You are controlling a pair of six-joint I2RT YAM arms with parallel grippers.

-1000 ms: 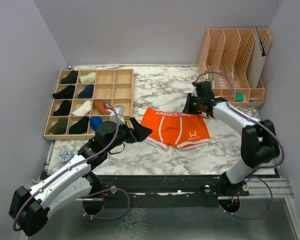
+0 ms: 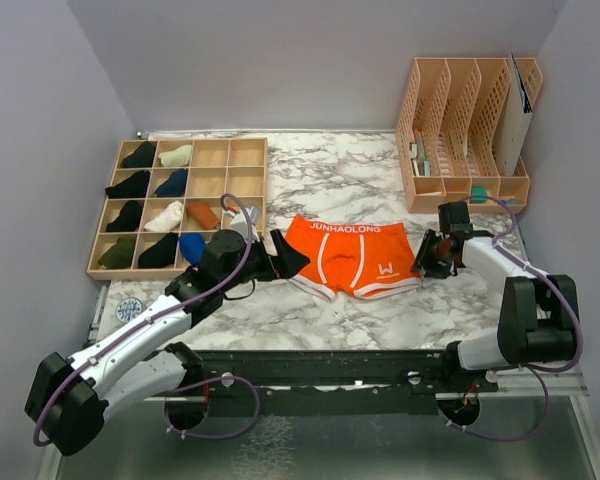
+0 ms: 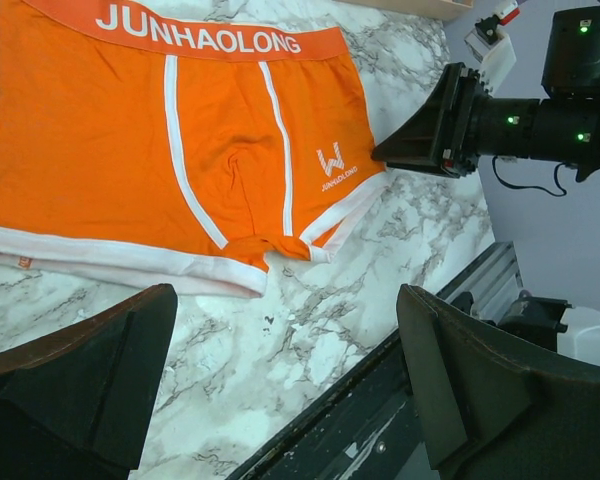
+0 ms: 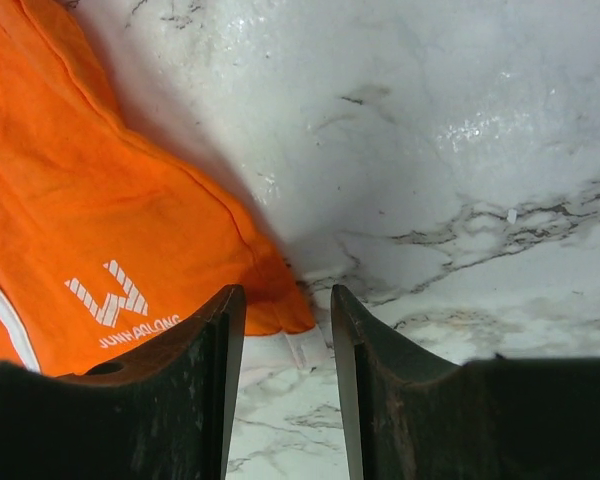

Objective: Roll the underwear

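Orange underwear (image 2: 345, 255) with white trim lies flat on the marble table, its lettered waistband (image 3: 205, 35) on the far side. My right gripper (image 2: 420, 270) is low at the near right leg corner. In the right wrist view, that orange corner (image 4: 290, 305) lies between the spread fingertips, not gripped. My left gripper (image 2: 295, 250) stands open over the underwear's left edge. Nothing is between its fingers in the left wrist view, where bare marble shows below.
A wooden box (image 2: 212, 150) with several rolled cloths in its compartments stands at the back left. A slotted rack (image 2: 425, 190) is at the back right. Between them the marble (image 2: 330, 170) is bare. A round white disc (image 2: 129, 309) lies at the front left.
My right gripper has moved from the waistband's right end down to the near right corner, to the right and toward the front. The left gripper has shifted slightly rightward. The underwear keeps its place.
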